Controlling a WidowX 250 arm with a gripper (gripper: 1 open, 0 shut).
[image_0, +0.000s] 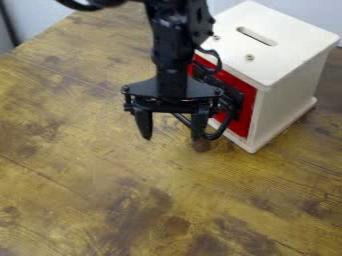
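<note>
My black gripper (171, 128) hangs at the centre of the camera view, fingers pointing down and apart, with nothing seen between them. It is just left of and in front of the white box (281, 80), which has a red front panel (239, 124). The gripper and arm hide much of that panel and most of the black handle on it.
The wooden table (94, 200) is clear to the left and in the foreground. A grey-white wall (301, 10) runs behind the table at the upper right.
</note>
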